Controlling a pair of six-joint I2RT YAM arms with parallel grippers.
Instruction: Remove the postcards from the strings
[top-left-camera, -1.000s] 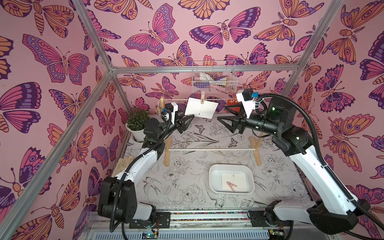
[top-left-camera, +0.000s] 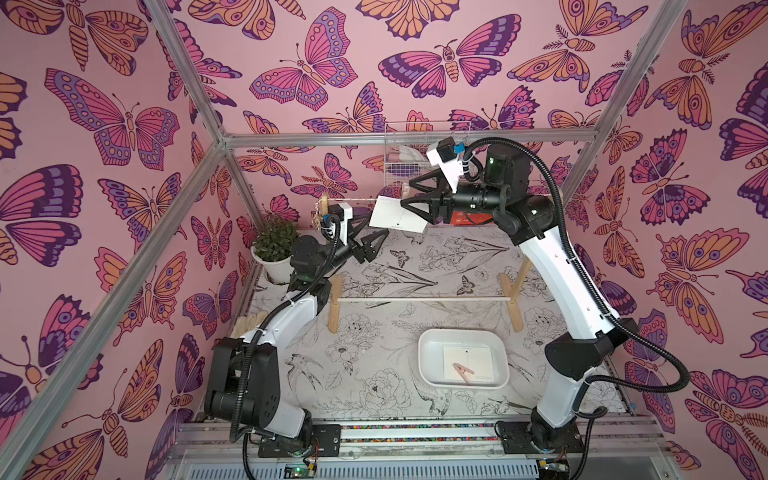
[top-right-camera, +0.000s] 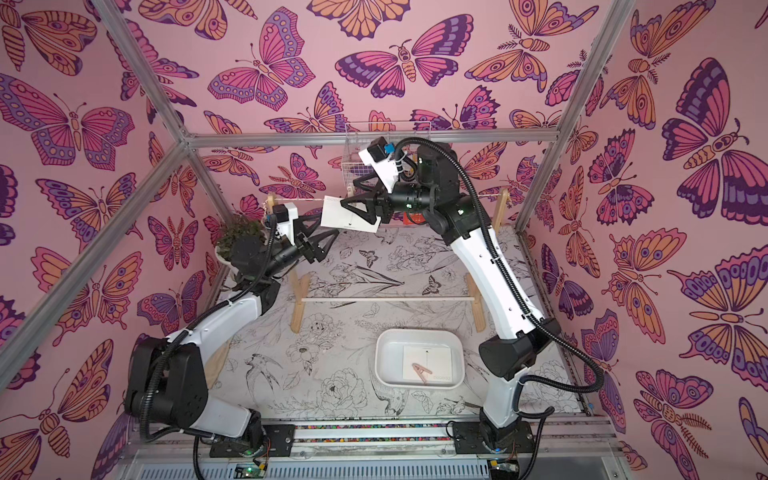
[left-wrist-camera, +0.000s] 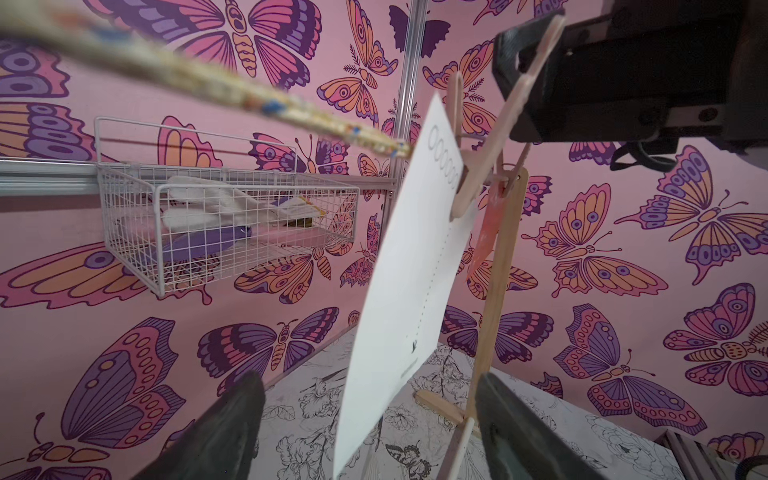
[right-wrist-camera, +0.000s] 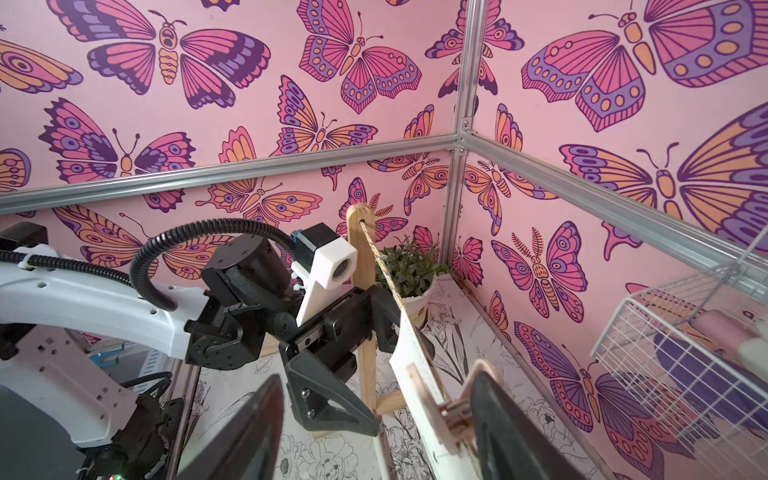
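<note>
A white postcard (top-left-camera: 397, 215) hangs from the string (left-wrist-camera: 240, 88), held by a wooden clothespin (left-wrist-camera: 494, 132) at its top edge. My right gripper (top-left-camera: 407, 192) is open, its fingers on either side of that clothespin (right-wrist-camera: 428, 400); whether they touch it cannot be told. Open too, my left gripper (top-left-camera: 374, 243) is at the card's lower left corner, and the card (left-wrist-camera: 404, 296) shows between and beyond its blurred fingers. Farther right on the string hangs a red card (top-left-camera: 472, 217), partly hidden behind the right gripper.
A white tray (top-left-camera: 425, 364) on the table holds a pale card (top-left-camera: 477, 357) and a loose clothespin (top-left-camera: 462, 369). Wooden posts (top-left-camera: 513, 304) and a low crossbar (top-left-camera: 424, 299) carry the string. A wire basket (left-wrist-camera: 232, 232) is behind; a potted plant (top-left-camera: 276, 240) stands left.
My right gripper has moved left and up, from right of the white postcard to its clothespin, and covers the card's right part. The left gripper and the card have hardly moved.
</note>
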